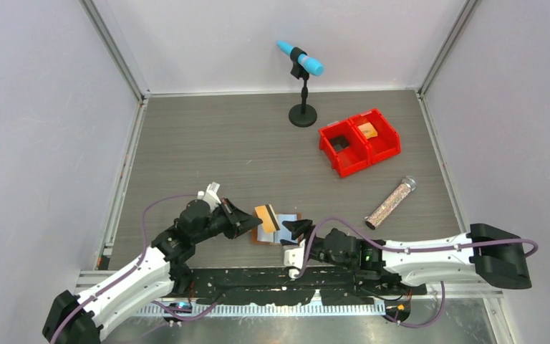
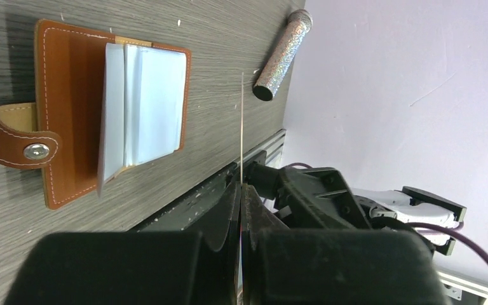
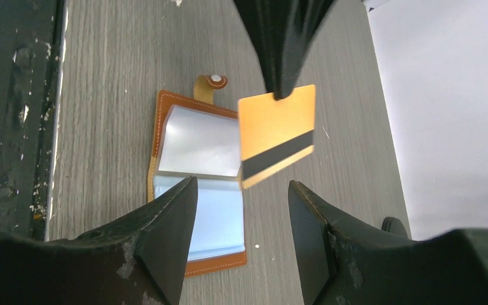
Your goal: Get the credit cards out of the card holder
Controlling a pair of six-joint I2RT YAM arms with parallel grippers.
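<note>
An orange card [image 3: 277,130] with a black stripe is pinched at one edge by my left gripper [image 1: 258,221], above the card holder. In the left wrist view the card [image 2: 241,127] shows edge-on as a thin line rising from the shut fingertips. The brown card holder [image 2: 76,108] lies open on the table, its clear sleeves [image 2: 155,101] spread. My right gripper is open and faces the card and the holder; nothing sits between its fingers. From the top, the right gripper [image 1: 291,233] is at the holder's right side.
Two joined red bins [image 1: 344,168] stand at the back right, with a yellow item in one. A glittery tube [image 1: 390,203] lies on the right. The blue microphone [image 1: 301,59] rises on its stand at the back. The table's left half is clear.
</note>
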